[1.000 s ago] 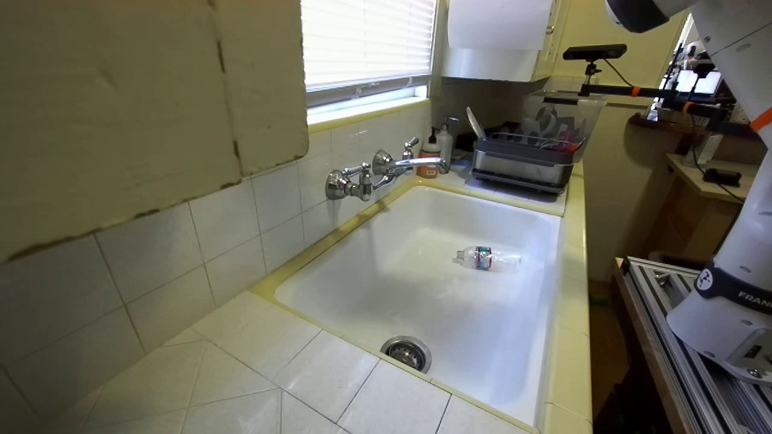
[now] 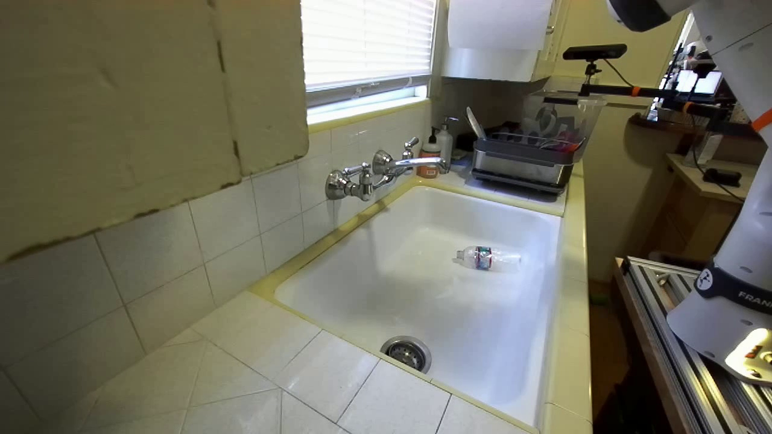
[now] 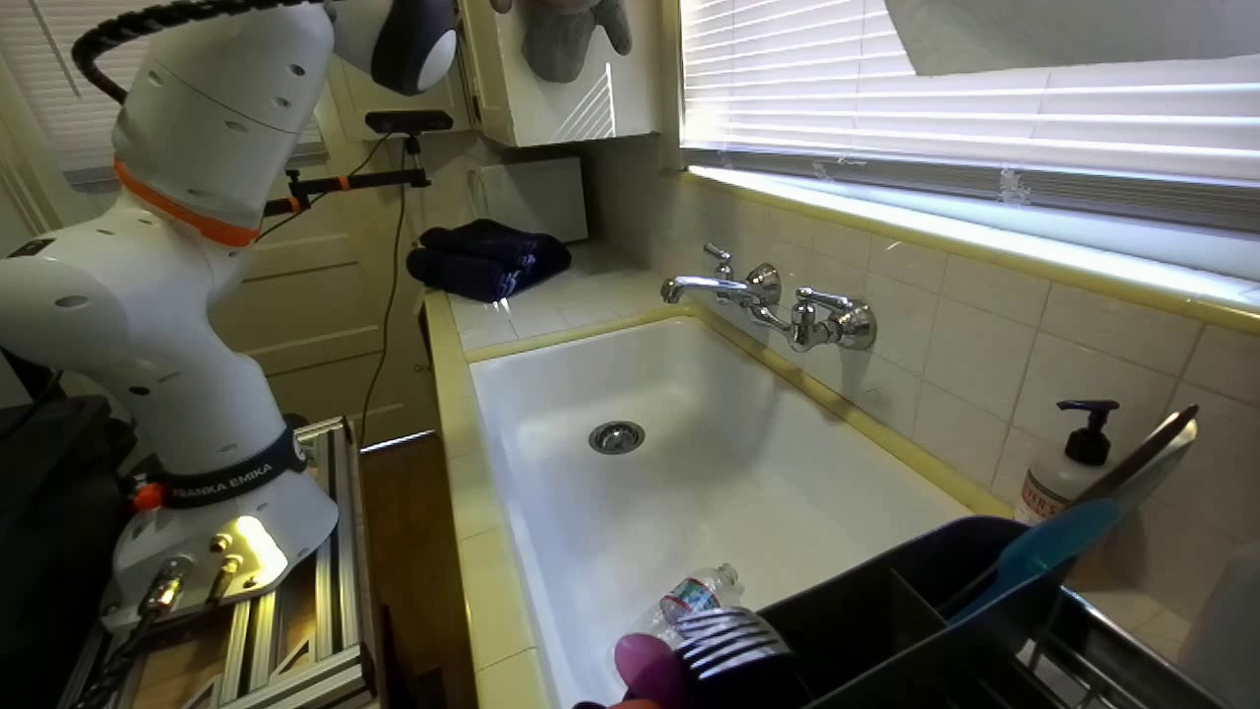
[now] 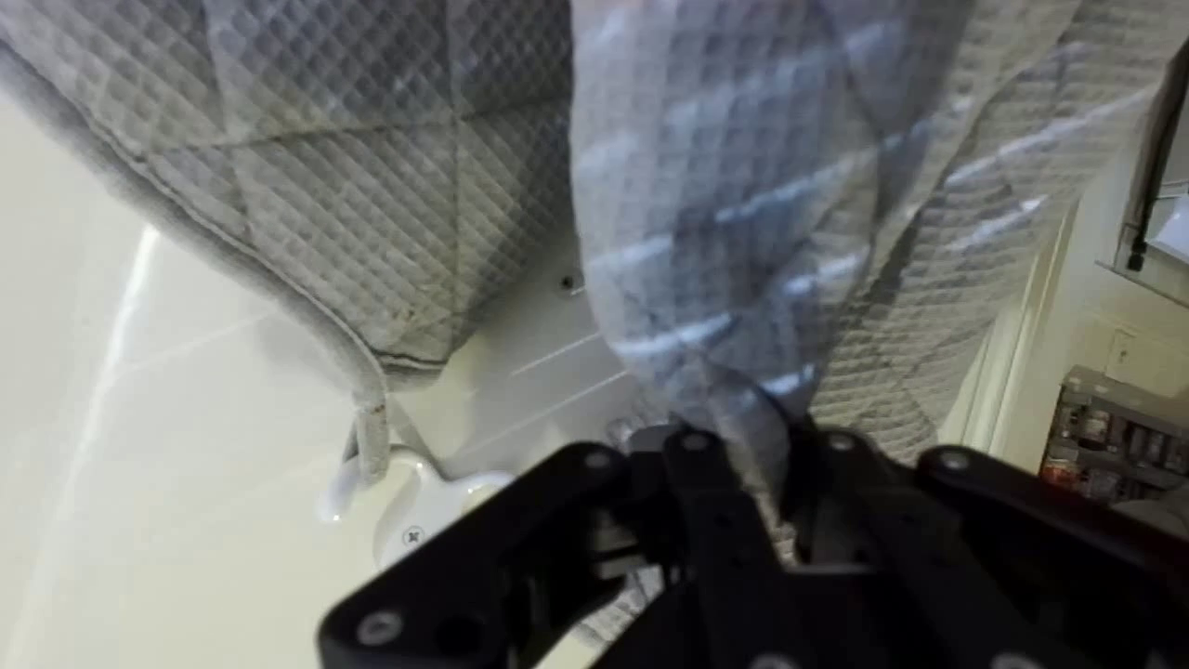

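In the wrist view, a grey quilted cloth [image 4: 713, 201], apparently an oven mitt or pot holder, hangs down and fills the upper middle. My gripper is shut on a narrow fold at its lower end. Another grey quilted piece [image 4: 346, 178] hangs to the left, and its corded corner loop [image 4: 370, 418] is beside a white hook [image 4: 418, 507]. How the loop and hook connect is unclear. Exterior view 2 has grey fabric [image 3: 564, 41] hanging against the cabinet at the top edge. Neither exterior view includes my gripper.
A clear plastic bottle [image 2: 488, 258] lies in the white sink [image 2: 347, 300]. The faucet [image 2: 409, 163] extends over it from the wall. A dish rack [image 2: 525, 159] stands behind the sink, and a dark folded cloth [image 3: 490, 260] lies on the opposite counter.
A bright patch of light now shows on the robot's base. The visible part of the arm has barely moved; the bottle and sink look the same.
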